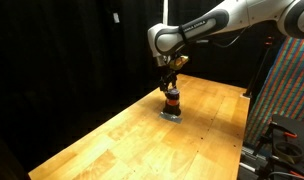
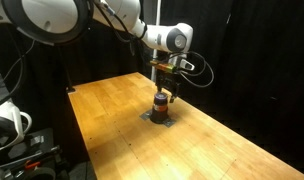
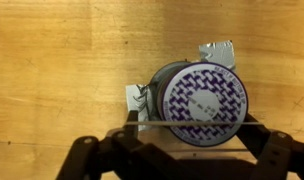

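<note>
A dark cylinder with an orange-red band (image 1: 173, 98) stands upright on the table. From above, its round top (image 3: 204, 103) shows a purple and white pattern and a pale rim. Silver tape (image 3: 138, 103) lies at its base on the table. My gripper is over the near part of the cylinder, its dark fingers wide apart at either side. A thin pale strand runs across between them, over the round top; what it is cannot be told. In exterior view 1 the gripper (image 1: 167, 81) hangs just above the cylinder.
The wooden table (image 1: 102, 145) is otherwise bare around the cylinder, with wide free room to its left and front. A black curtain (image 1: 72, 60) hangs behind. Dark equipment (image 1: 286, 140) stands by the table's right edge.
</note>
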